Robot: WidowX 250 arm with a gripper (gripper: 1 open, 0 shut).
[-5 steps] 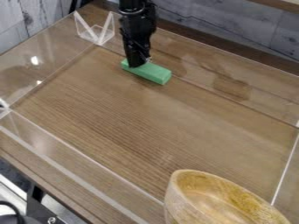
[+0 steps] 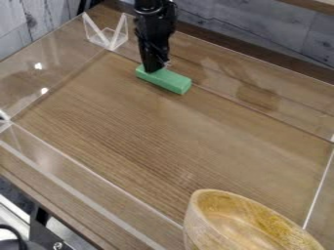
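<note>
The black robot arm reaches down from the top centre, its gripper (image 2: 152, 62) low over the upper left end of a green block (image 2: 167, 80) that lies on the wooden table. The fingertips are at or very near the block's end; whether they touch it or are open or shut is too small to tell.
A clear plastic holder (image 2: 104, 32) stands at the upper left. A large cream-yellow bowl (image 2: 241, 225) sits at the bottom right. The middle of the wooden table (image 2: 144, 146) is bare, and a wall runs along the back.
The arm and gripper have shifted only very slightly around the block's left end. The block looks to be in the same place.
</note>
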